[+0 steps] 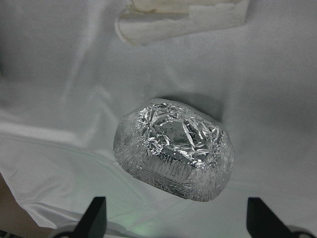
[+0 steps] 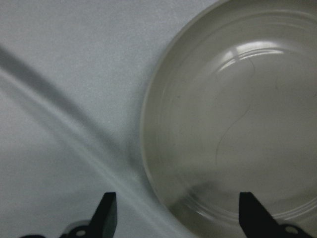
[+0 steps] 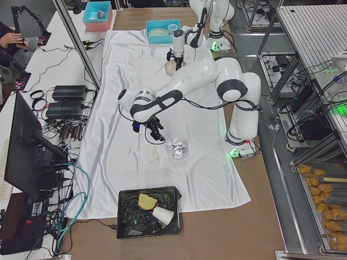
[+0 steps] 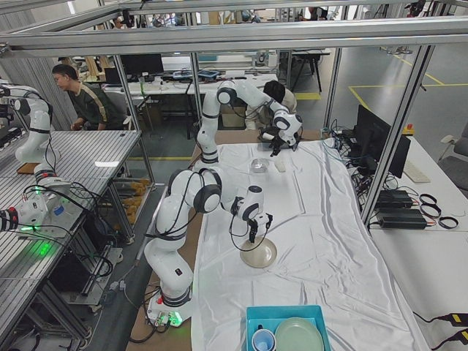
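My left gripper (image 3: 153,130) is open above the white cloth, close to a crumpled foil piece (image 3: 177,148), which lies centred below it in the left wrist view (image 1: 173,153). A pale folded paper-like piece (image 3: 154,155) lies beside the foil, at the top of the left wrist view. At the far end, my right gripper (image 4: 259,227) is open over the edge of a beige plate (image 4: 259,258), with nothing between its fingers; the plate (image 2: 237,114) fills much of the right wrist view.
A black lined tray (image 3: 126,227) at the near edge holds a yellow item and a white cup. A blue bin (image 4: 256,314) at the other end holds a green plate and a cup. Monitors and cables stand along the side table. The middle of the cloth is fairly clear.
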